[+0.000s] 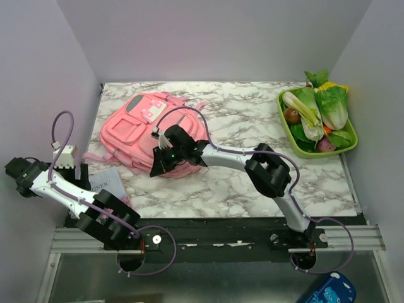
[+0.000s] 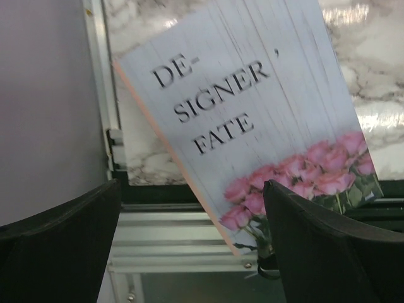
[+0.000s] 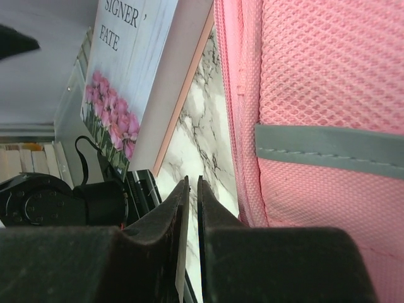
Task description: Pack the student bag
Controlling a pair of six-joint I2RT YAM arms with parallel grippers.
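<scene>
The pink student bag (image 1: 142, 126) lies on the marble table, left of centre. A book titled "Designer Fate" (image 1: 108, 182), pale with pink flowers, lies at the front left, partly hidden by my left arm. In the left wrist view, the book (image 2: 233, 120) shows between and beyond the wide-spread fingers of my left gripper, which is open and holds nothing. My right gripper (image 1: 157, 165) is at the bag's front edge. Only a narrow empty gap parts its fingers (image 3: 180, 214); the bag's mesh side (image 3: 328, 107) is to their right in the right wrist view.
A green basket (image 1: 353, 136) full of vegetables stands at the right. The table's back middle and front right (image 1: 252, 113) are clear. A blue item with a cartoon print (image 1: 331, 291) lies past the front edge. Grey walls flank the table.
</scene>
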